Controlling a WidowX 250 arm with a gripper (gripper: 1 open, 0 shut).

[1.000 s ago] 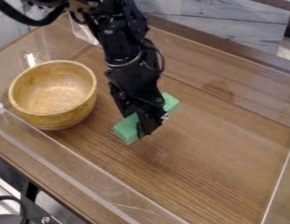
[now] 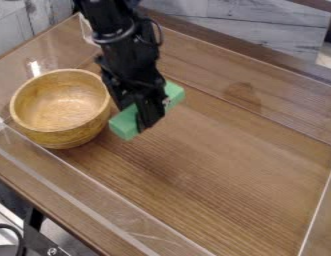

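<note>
My gripper (image 2: pixel 134 100), black, is in the upper middle of the camera view, shut on a green object (image 2: pixel 129 123), whose ends show below and to the right of the fingers. The object is held right beside a tan bowl (image 2: pixel 58 126) on the left, near its right rim. The fingers partly hide the object.
The wooden table (image 2: pixel 221 180) is clear to the right and in front. A pale marbled surface (image 2: pixel 275 25) lies at the back right. A black cable (image 2: pixel 5 235) is at the bottom left corner.
My gripper has moved up the view and slightly left with the green object in it, closer to the bowl.
</note>
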